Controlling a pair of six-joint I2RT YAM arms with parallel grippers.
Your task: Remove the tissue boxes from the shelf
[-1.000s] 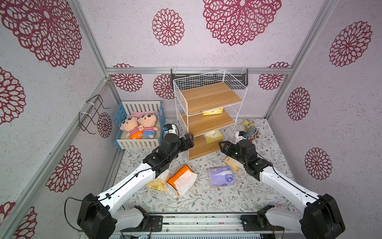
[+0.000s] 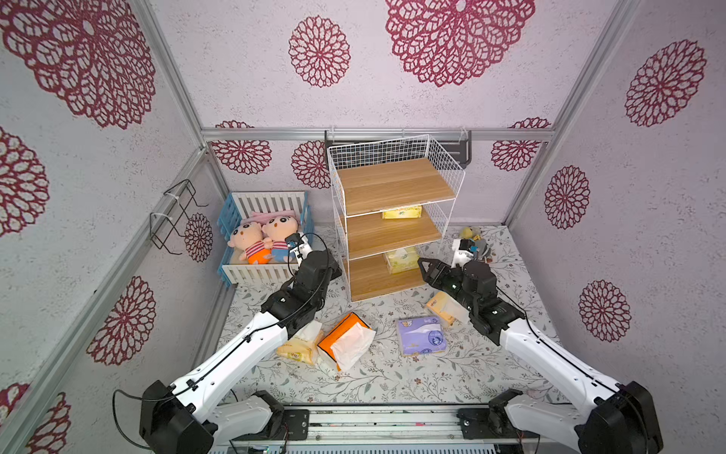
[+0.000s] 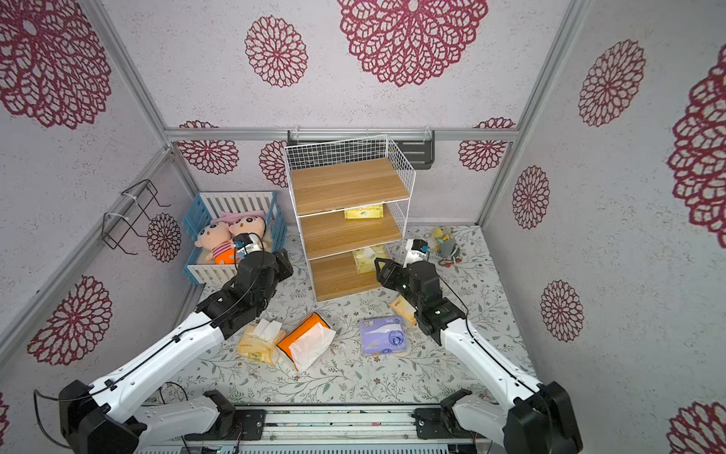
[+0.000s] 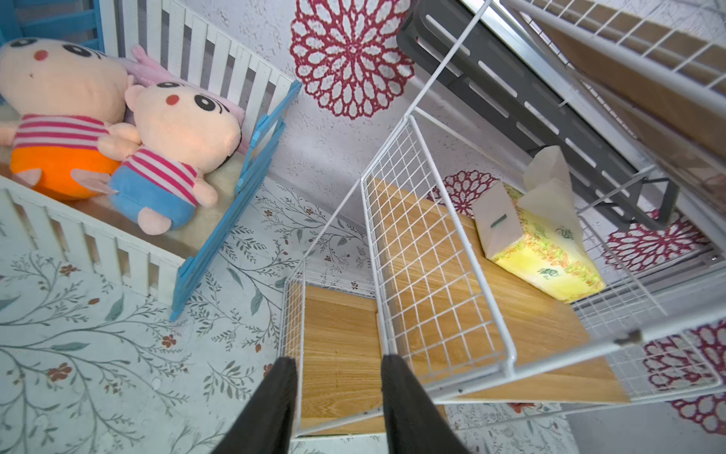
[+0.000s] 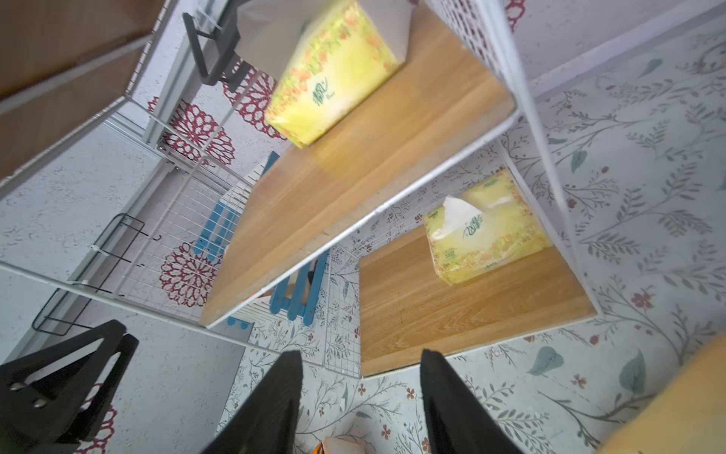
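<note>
The white wire shelf with wooden boards (image 2: pixel 397 178) stands at the back middle. One yellow tissue pack (image 5: pixel 336 72) lies on its middle board and another (image 5: pixel 484 227) on its bottom board, toward the right. My left gripper is by the shelf's front left corner; its fingers are apart, with nothing seen held between them. At the lower right front, my right gripper has its fingers apart and empty, facing the lower yellow pack without touching it. The top board is bare.
On the table in front lie an orange-white tissue pack (image 2: pixel 348 340), a purple pack (image 2: pixel 422 335), a yellow pack (image 2: pixel 298 349) and a yellow-orange pack (image 2: pixel 440 308). A crib with dolls (image 2: pixel 261 278) stands back left; small toys (image 3: pixel 446 248) sit back right.
The shelf has turned slightly, its front left corner shifting left. My left gripper has moved left from that corner. My right gripper has shifted slightly right and up.
</note>
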